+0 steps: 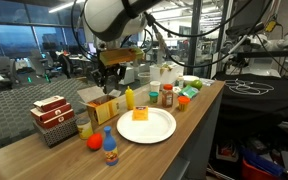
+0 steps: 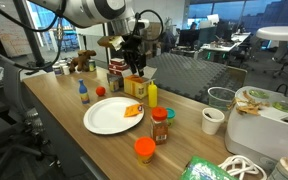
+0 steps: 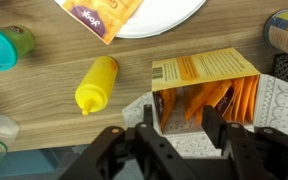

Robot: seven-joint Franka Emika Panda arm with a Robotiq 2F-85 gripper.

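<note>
My gripper hangs above an opened cardboard box (image 3: 206, 66), its fingers apart and nothing visibly gripped between them. Several orange packets (image 3: 216, 94) stand inside the box, seen between and beyond the fingers in the wrist view. From the side, the box (image 1: 102, 108) has its flaps up, and the gripper (image 1: 107, 84) is over its opening. Another orange packet (image 2: 133, 109) lies on the white plate (image 2: 105, 120).
Beside the box stands a yellow bottle (image 3: 97, 84). A jar (image 1: 84, 128), a red ball (image 1: 95, 142) and a blue bottle (image 1: 110, 150) line the near side. Stacked boxes (image 1: 55, 118) are to the left; jars and cups crowd the far side.
</note>
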